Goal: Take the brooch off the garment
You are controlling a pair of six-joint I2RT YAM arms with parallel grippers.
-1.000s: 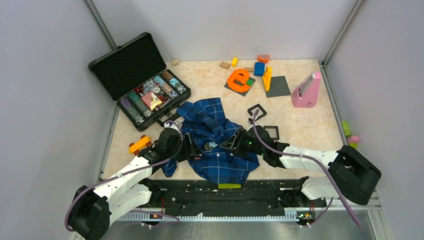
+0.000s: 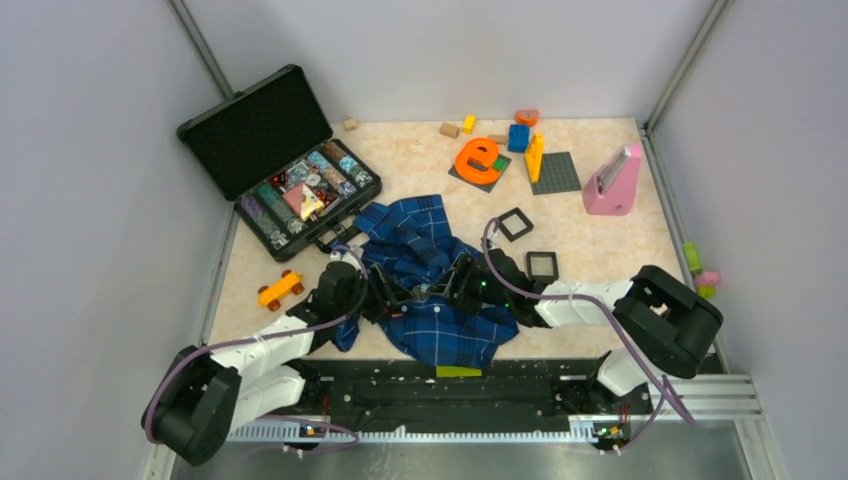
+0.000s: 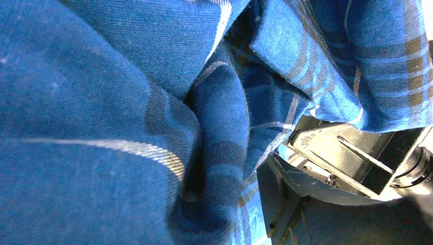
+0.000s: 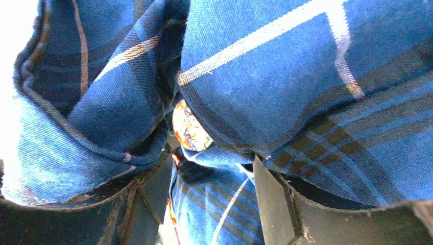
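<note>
The blue plaid garment [image 2: 437, 335] lies rumpled mid-table with both grippers over it. Between them, in the top view, is the small pale brooch [image 2: 421, 292]. In the right wrist view a round, shiny, multicoloured piece [image 4: 190, 127], perhaps the brooch, peeks from between folds. My right gripper stands part open just below that piece, fingers apart, with garment cloth beyond the gap. My left gripper [image 2: 400, 297] is at the brooch's left side. Only one dark finger [image 3: 306, 209] shows clearly in the left wrist view; cloth covers much there, and its grip is hidden.
An open black case [image 2: 300, 195] of chips stands at the back left, with a yellow toy car [image 2: 280, 290] in front. Black square frames [image 2: 542, 266] lie right of the garment. Toy pieces and a pink stand [image 2: 613, 182] are farther back.
My right gripper has come leftward to the brooch, closing the gap seen a second ago. The left gripper has shifted slightly about the brooch's left side. The garment stays nearly in place.
</note>
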